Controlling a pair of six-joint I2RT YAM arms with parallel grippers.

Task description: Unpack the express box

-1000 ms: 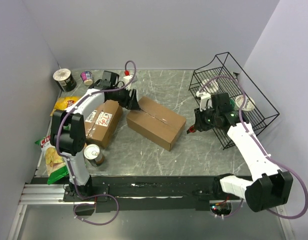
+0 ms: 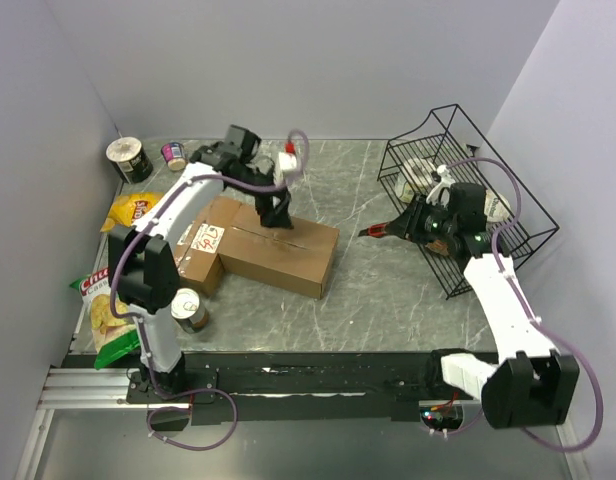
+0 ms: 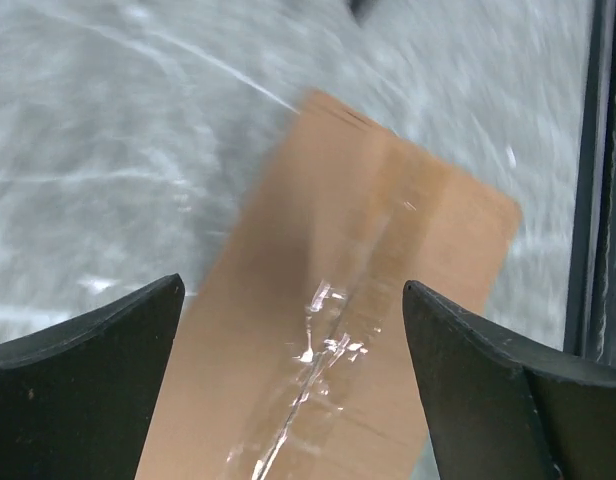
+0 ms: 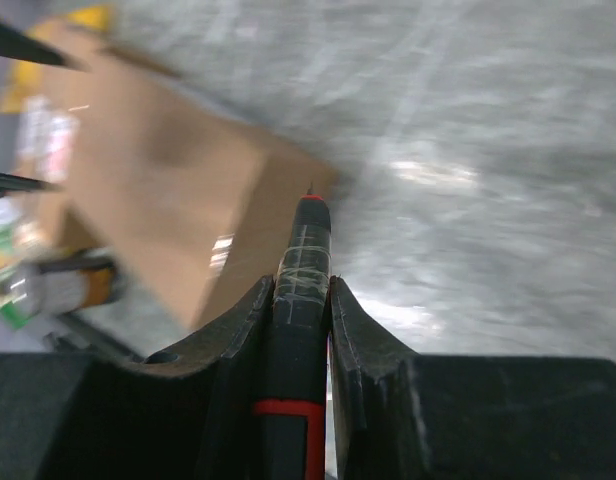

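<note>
A taped cardboard box [image 2: 283,262] lies mid-table, touching a second box [image 2: 193,270] with a label at its left. My left gripper [image 2: 276,215] is over the taped box, its fingers open in the left wrist view, where the box top [image 3: 348,280] shows between them. My right gripper [image 2: 398,225] is right of the box, shut on a black and red box cutter [image 4: 293,360], whose tip points toward the box's end.
A wire rack [image 2: 528,230] with items stands on the right. Chip bags [image 2: 113,330], cans [image 2: 189,311] and tubs [image 2: 128,158] line the left. The table between box and rack is clear.
The taped box shifted left against the other box. My right gripper moved toward the back with the cutter. My left gripper has moved slightly right.
</note>
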